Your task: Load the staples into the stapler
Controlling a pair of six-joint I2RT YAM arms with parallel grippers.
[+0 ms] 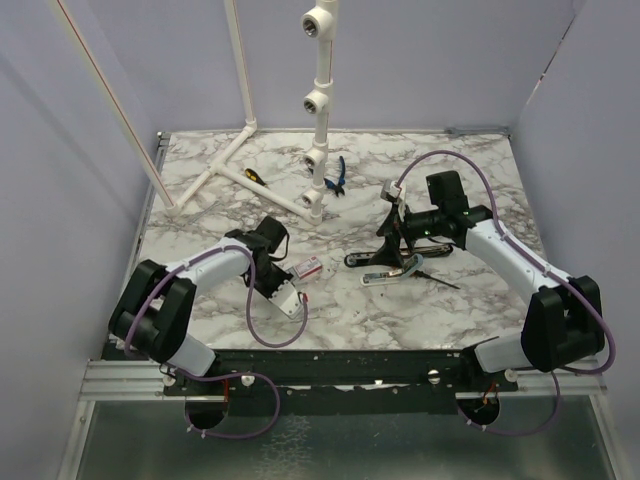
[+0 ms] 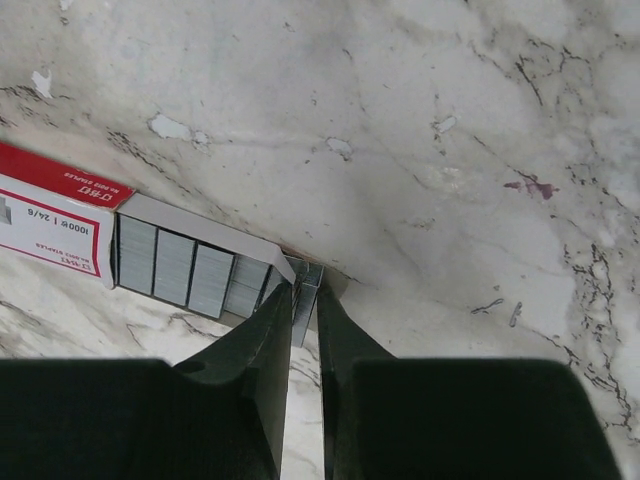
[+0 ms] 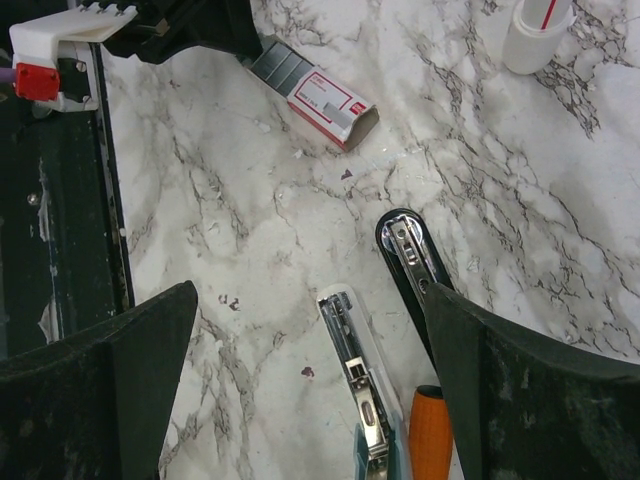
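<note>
The staple box (image 2: 60, 225), red and white, lies on its side with its inner tray (image 2: 200, 222) slid out and several staple strips in it. At the tray's far end, one strip (image 2: 305, 300) stands tilted between the fingertips of my left gripper. Only a narrow gap parts these fingers; whether they grip the strip I cannot tell. In the right wrist view, a pale stapler (image 3: 343, 322) shows its metal track beside a black one (image 3: 402, 235). Over them hangs my right gripper, open and empty, its fingers wide apart.
An orange handle (image 3: 430, 435) lies close beside the pale stapler. Behind are blue-handled pliers (image 1: 338, 178), a yellow-black screwdriver (image 1: 254, 176) and a white pipe stand (image 1: 265, 185). Bare marble (image 3: 250, 250) separates the box from the staplers.
</note>
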